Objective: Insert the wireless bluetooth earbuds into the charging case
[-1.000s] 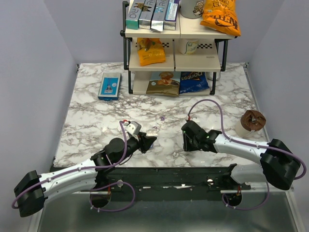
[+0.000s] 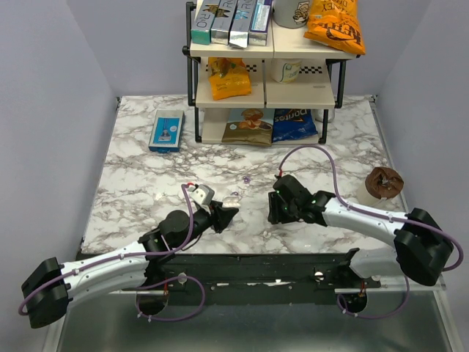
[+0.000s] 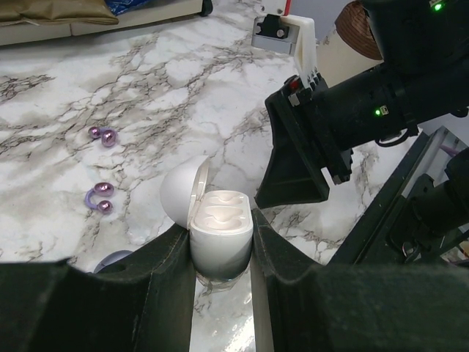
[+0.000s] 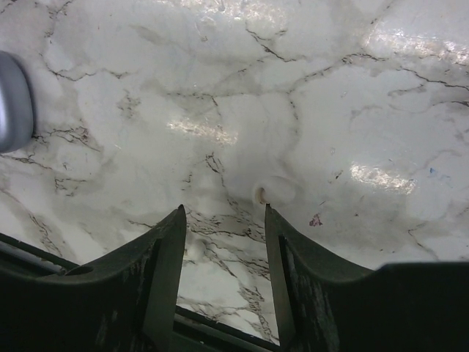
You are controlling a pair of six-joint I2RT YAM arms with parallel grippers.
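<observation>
The white charging case (image 3: 220, 220) has its lid tilted up and two shaped hollows facing upward, with no earbud in them. My left gripper is shut on its sides, holding it above the table. Two purple earbuds with curved bands, one farther (image 3: 102, 136) and one nearer (image 3: 100, 198), lie on the marble to the left of the case in the left wrist view. My right gripper points down, open over bare marble with nothing between its fingers. From above, it stands to the right of the case (image 2: 231, 202).
A grey rounded object (image 4: 13, 103) shows at the left edge of the right wrist view. At the back stands a shelf rack (image 2: 308, 95) with snacks, a blue box (image 2: 166, 130) to its left. A brown-topped container (image 2: 383, 183) is at the right. The table between is mostly clear.
Over the last second my right gripper has come leftward, closer to the case. My left arm and the case have stayed in place.
</observation>
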